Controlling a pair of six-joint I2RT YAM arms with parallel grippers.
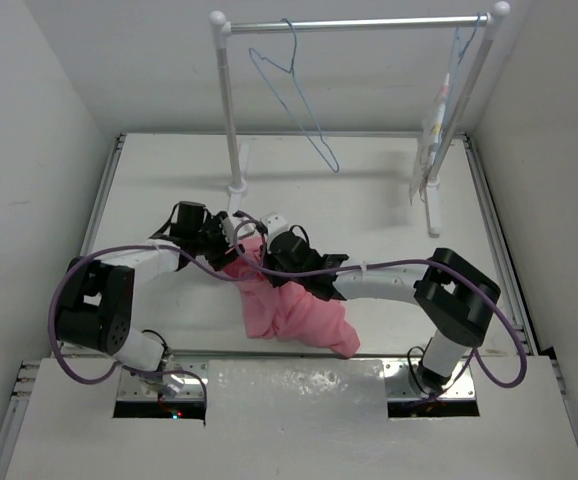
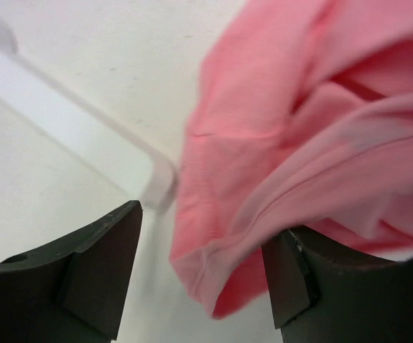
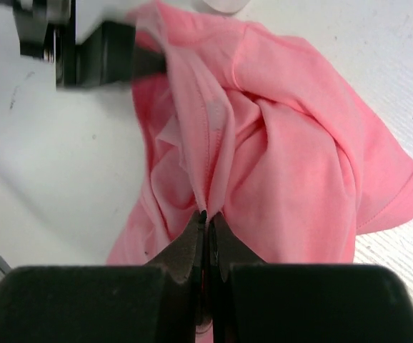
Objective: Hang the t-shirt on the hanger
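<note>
The pink t shirt [image 1: 304,318] lies crumpled on the table, its upper end bunched between my two grippers. In the right wrist view, my right gripper is shut on a narrow fold of it. My left gripper stands open at the shirt's edge, with a corner of pink cloth [image 2: 210,264] hanging between its fingers and draped across the right-hand one. A blue hanger [image 1: 294,70] hangs tilted from the rail, bare of cloth.
The white rack's rail [image 1: 369,23] spans the back, and its left foot [image 1: 237,200] stands close to my left gripper. A second hanger with a clear wrapped item [image 1: 431,140] hangs at the right post. Between the posts the table is clear.
</note>
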